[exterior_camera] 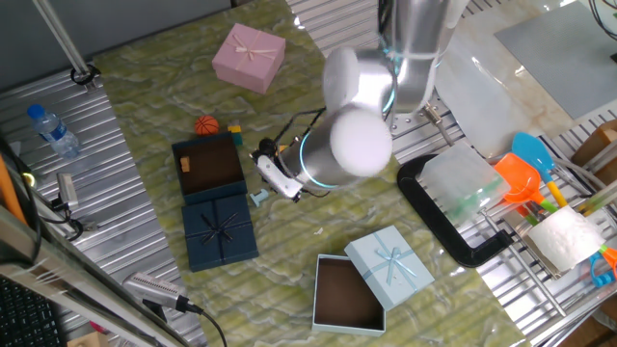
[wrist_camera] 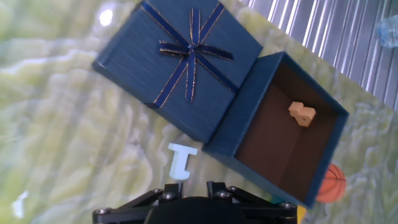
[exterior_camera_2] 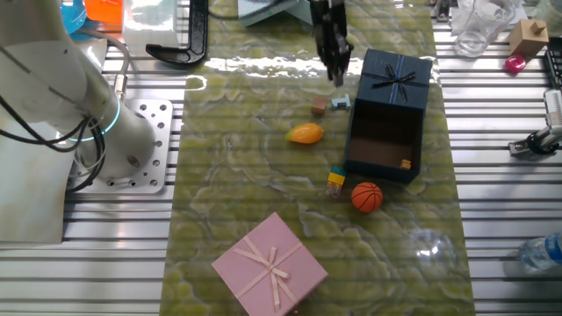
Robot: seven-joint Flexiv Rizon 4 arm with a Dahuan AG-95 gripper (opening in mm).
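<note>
An open dark blue box [wrist_camera: 292, 134] lies beside its ribboned lid [wrist_camera: 186, 53]; inside sits a small orange-brown piece [wrist_camera: 303, 114]. Just outside the lid corner is a pale blue T-shaped piece [wrist_camera: 180, 160]. My gripper shows at the bottom of the wrist view, its fingertips apart with nothing visible between them. In exterior view 2 the gripper [exterior_camera_2: 336, 77] hangs left of the lid, near the pale blue piece [exterior_camera_2: 341, 103]. A brown block [exterior_camera_2: 319, 105], an orange-yellow mango shape [exterior_camera_2: 305, 133], a yellow-teal block figure [exterior_camera_2: 335, 180] and a small basketball [exterior_camera_2: 367, 197] lie near the box.
A pink gift box [exterior_camera: 250, 58] stands at one end of the green mat. At the other, a light blue box [exterior_camera: 349, 295] is open, its lid [exterior_camera: 390, 267] leaning over its edge. A black clamp-like frame [exterior_camera: 453, 226] lies beside the mat. Mat between the boxes has several small objects on it.
</note>
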